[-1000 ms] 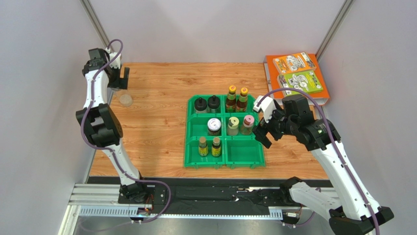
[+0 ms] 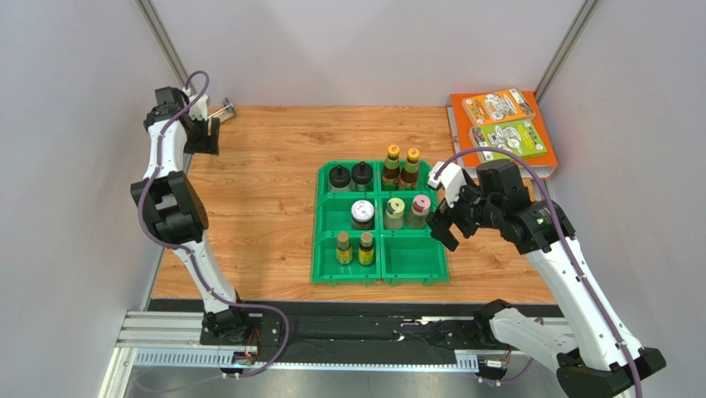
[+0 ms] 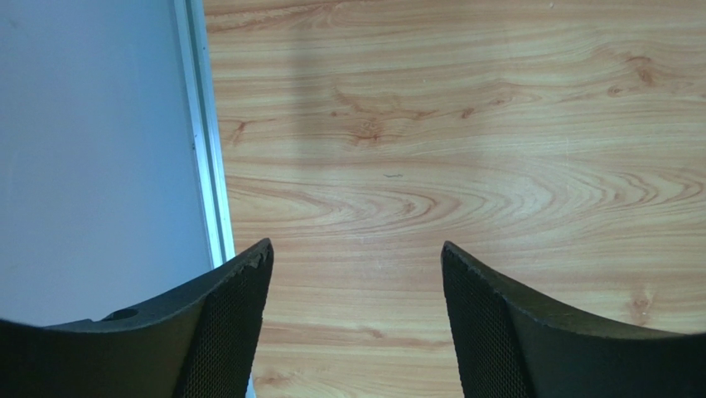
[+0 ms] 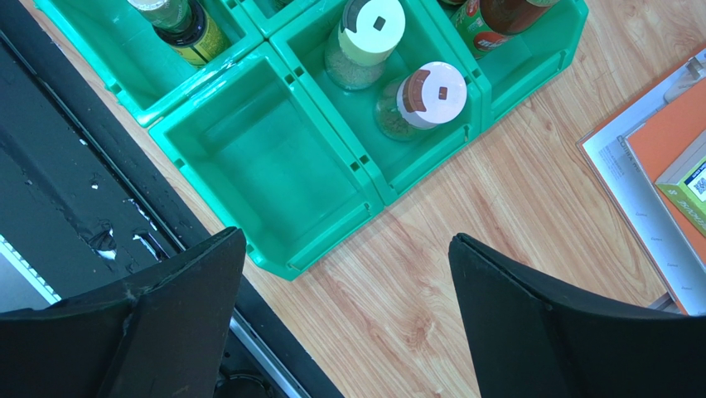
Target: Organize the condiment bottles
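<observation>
My left gripper [image 2: 207,137] hovers over the table's far left, open, only wood between its fingers in the left wrist view. Beside it, at the back left, a clear container with a silver lid [image 2: 224,111] lies tilted or on its side. My open right gripper [image 2: 441,228] is empty beside the green organizer [image 2: 316,215]. In it stand black-capped bottles [image 2: 340,178], brown bottles [image 2: 392,170], a white-lidded jar [image 2: 362,214], shakers with cream [image 2: 394,207] and pink [image 2: 421,205] caps, and yellow-label bottles [image 2: 344,253]. The front-right compartment [image 2: 414,257] is empty.
Books and boxes [image 2: 505,137] are stacked at the back right on an orange item. The left and back middle of the wooden table [image 2: 273,141] are otherwise clear. Metal rails and walls border both sides.
The clear container that was upright beneath my left gripper now lies tilted further back. My left gripper has shifted slightly. The right arm has not moved.
</observation>
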